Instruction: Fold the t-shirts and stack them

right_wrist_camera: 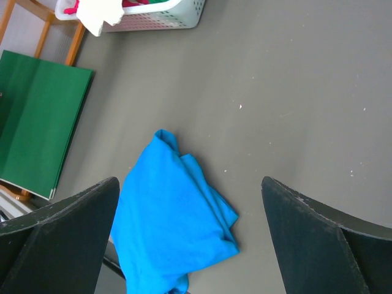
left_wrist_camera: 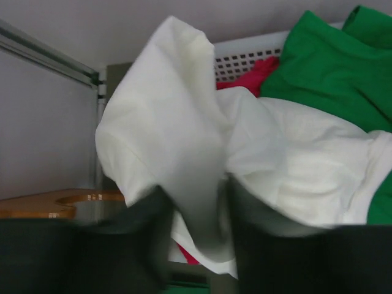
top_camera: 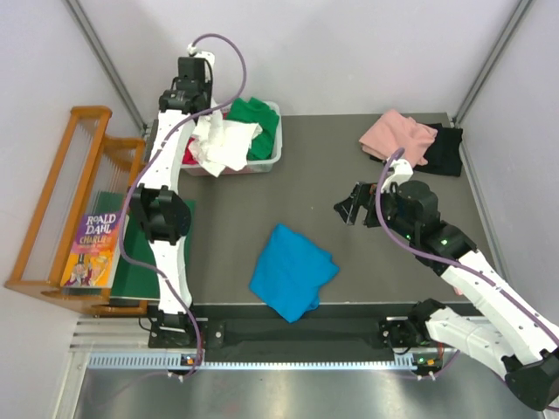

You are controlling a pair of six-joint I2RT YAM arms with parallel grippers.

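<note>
A white shirt [top_camera: 224, 144] drapes over the basket at the back left, partly hanging over its front rim. Above it is my left gripper [top_camera: 196, 87]; in the left wrist view its blurred fingers [left_wrist_camera: 150, 223] stand somewhat apart, with bunched white cloth [left_wrist_camera: 184, 141] running up between them. A blue shirt [top_camera: 293, 271] lies creased near the table's front edge. My right gripper [top_camera: 356, 205] is open and empty above the table, up and right of the blue shirt. At the back right a folded pink shirt [top_camera: 397, 138] rests on a black one [top_camera: 445, 150].
The white basket [top_camera: 262, 166] also holds green cloth [top_camera: 253, 112] and red cloth [left_wrist_camera: 251, 76]. On the left stand a wooden rack [top_camera: 63, 196] with a book [top_camera: 92, 249] and a green panel [right_wrist_camera: 40, 122]. The table's middle is bare.
</note>
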